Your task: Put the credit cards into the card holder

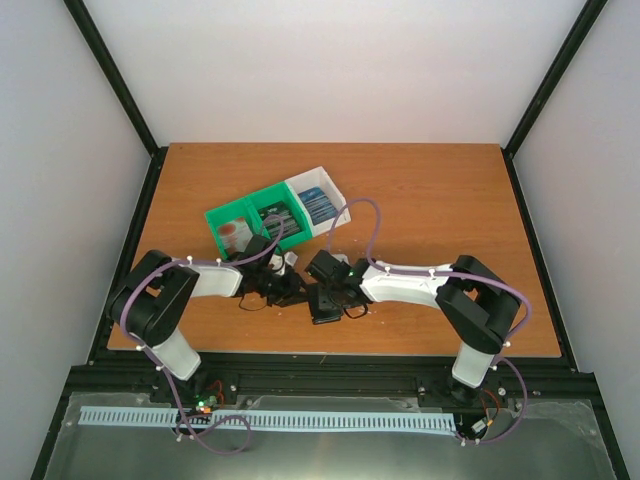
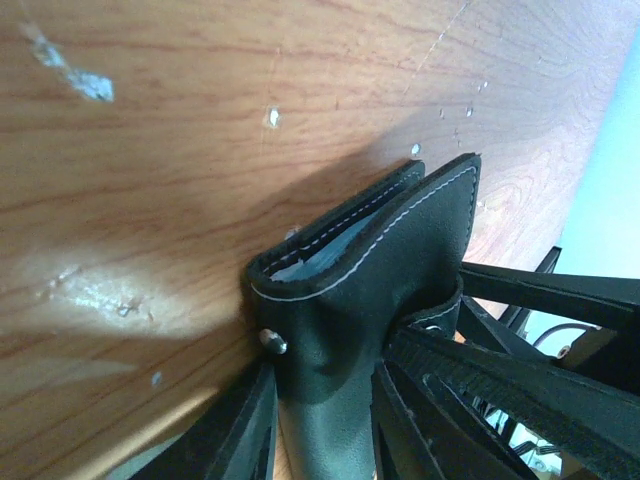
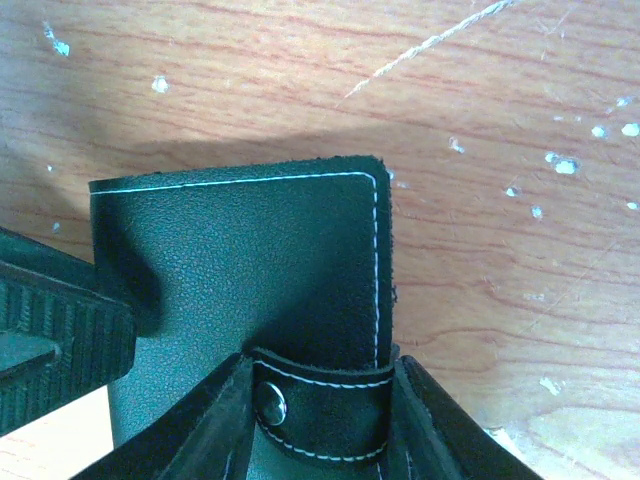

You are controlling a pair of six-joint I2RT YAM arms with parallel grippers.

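Observation:
A black card holder (image 1: pixel 326 312) with white stitching lies on the wood at the front middle. Its mouth gapes in the left wrist view, where a clear sleeve shows inside the holder (image 2: pixel 375 225). My left gripper stands part open at the holder's side, the leather showing in the gap between its fingers. From the other side comes my right gripper, part open, with the holder's snap strap (image 3: pixel 320 405) in the gap between its fingertips; whether they press on it is unclear. One left finger (image 3: pixel 70 340) overlaps the holder's edge in the right wrist view.
Behind the arms stand a green divided tray (image 1: pixel 222 212) and a white bin (image 1: pixel 335 186), both holding stacks of cards (image 1: pixel 318 205). Both grippers are close together over the holder. Table at the right and back is otherwise bare.

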